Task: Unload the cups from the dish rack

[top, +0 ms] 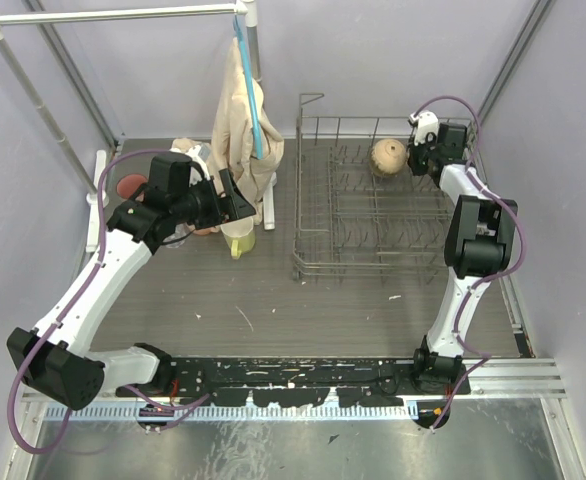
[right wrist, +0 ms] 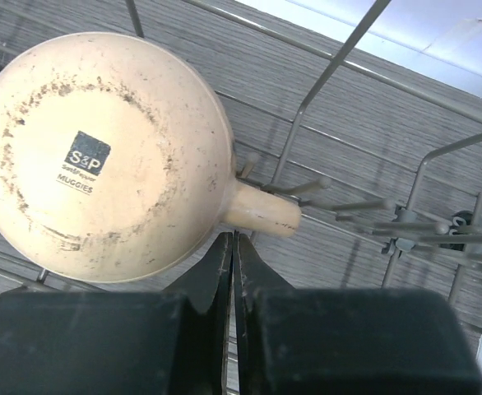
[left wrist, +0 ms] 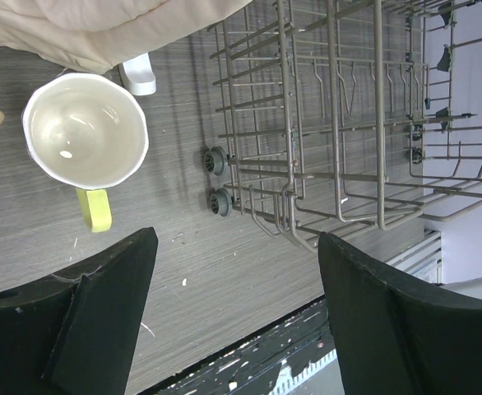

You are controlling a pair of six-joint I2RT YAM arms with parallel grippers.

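A beige mug (top: 387, 155) lies bottom-up in the back middle of the wire dish rack (top: 296, 200); in the right wrist view its base (right wrist: 101, 156) and handle (right wrist: 264, 210) show clearly. My right gripper is beside the mug at the handle, its fingertips together; whether they pinch any of it is unclear. My left gripper (top: 235, 200) hangs open over the table left of the rack, above a yellow-handled cup (left wrist: 85, 127) standing upright, with nothing between its fingers.
A beige cloth (top: 235, 130) hangs from a rail behind the cup, with other cups (top: 133, 185) at the left, partly hidden by my arm. The table's front is clear.
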